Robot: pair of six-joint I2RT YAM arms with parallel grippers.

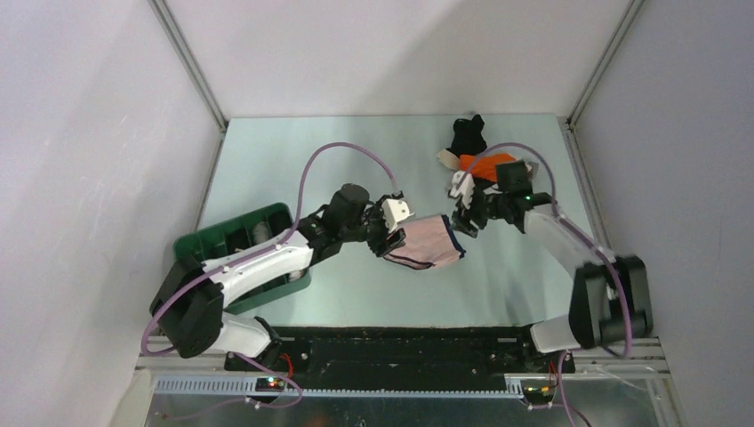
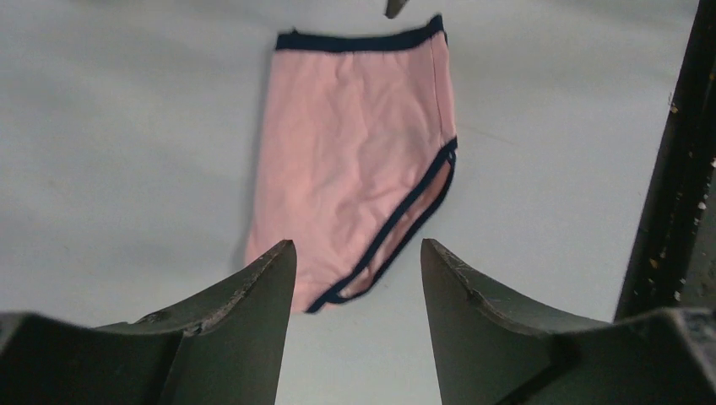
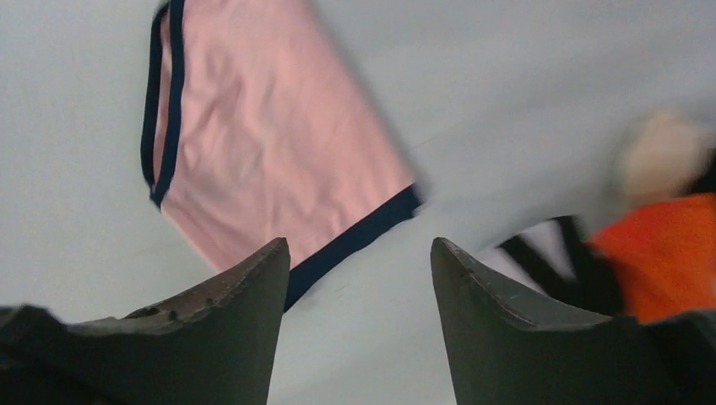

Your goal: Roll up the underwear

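Observation:
Pink underwear (image 1: 425, 240) with dark navy bands lies flat and folded on the pale table, its waistband edge toward the right in the top view. My left gripper (image 1: 391, 242) hovers over its left end. In the left wrist view the left fingers (image 2: 268, 295) are wide apart, with the underwear's leg-opening edge beyond them and nothing gripped. My right gripper (image 1: 464, 226) is by the right, waistband end. The right wrist view shows its fingers (image 3: 253, 304) apart, one overlapping the waistband's near end in the picture, with nothing held between them.
A green divided box (image 1: 206, 233) with items in it stands at the left, partly under my left arm. Beyond my right gripper lies a pile of other garments, including an orange one (image 1: 485, 165) and a black one (image 1: 468, 135). The front middle table is clear.

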